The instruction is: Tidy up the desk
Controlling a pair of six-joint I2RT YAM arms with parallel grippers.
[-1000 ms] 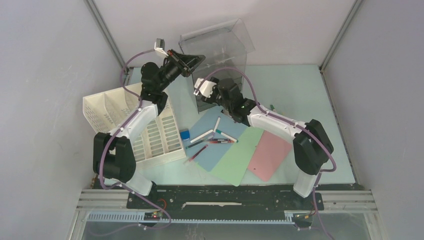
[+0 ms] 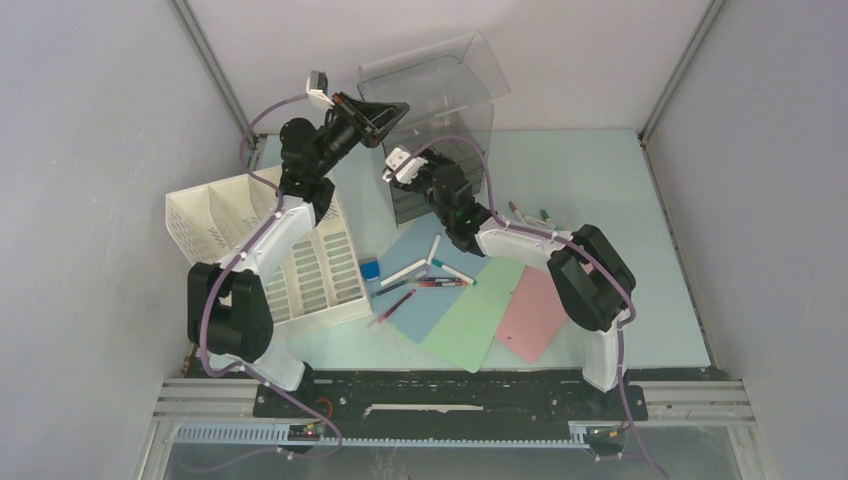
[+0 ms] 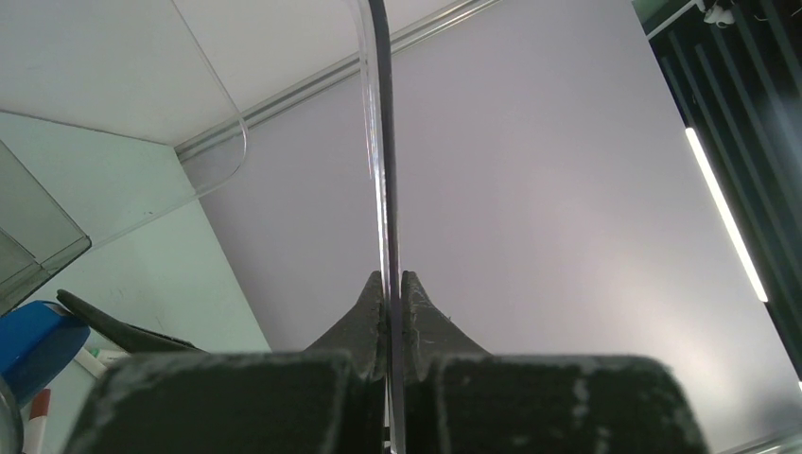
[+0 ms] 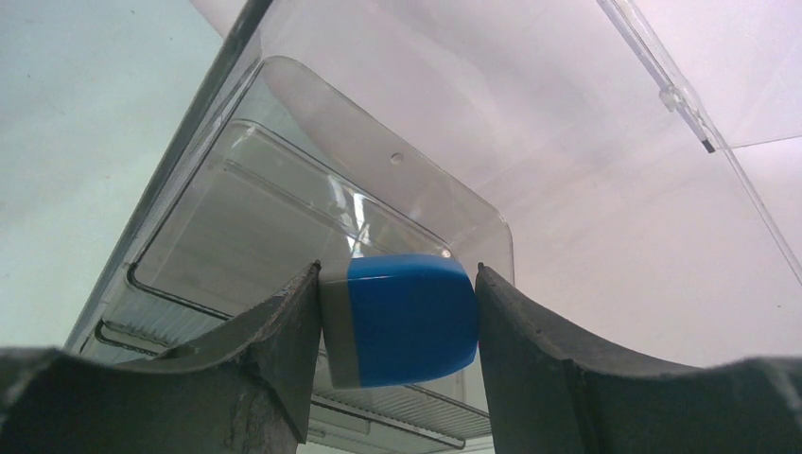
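Observation:
A clear acrylic box point(image 2: 430, 85) with raised lid stands at the back centre. My left gripper point(image 2: 385, 117) is high at its upper left, shut, a thin clear panel edge upright between its fingers. My right gripper is shut on a blue-and-grey block point(image 4: 411, 322), held just in front of the box opening. In the top view the right gripper is mostly hidden by its own wrist. Markers point(image 2: 405, 269) and another small blue block point(image 2: 369, 270) lie below on the desk.
A white slotted organizer point(image 2: 342, 305) fills the left of the desk. Blue, green point(image 2: 480, 330) and pink point(image 2: 535, 320) sheets lie in the front middle, more pens at right of centre. The desk's right side is mostly clear.
My right arm has shifted leftward and slightly further toward the box at its wrist, its elbow also moving left. The left arm and lid have edged slightly upward.

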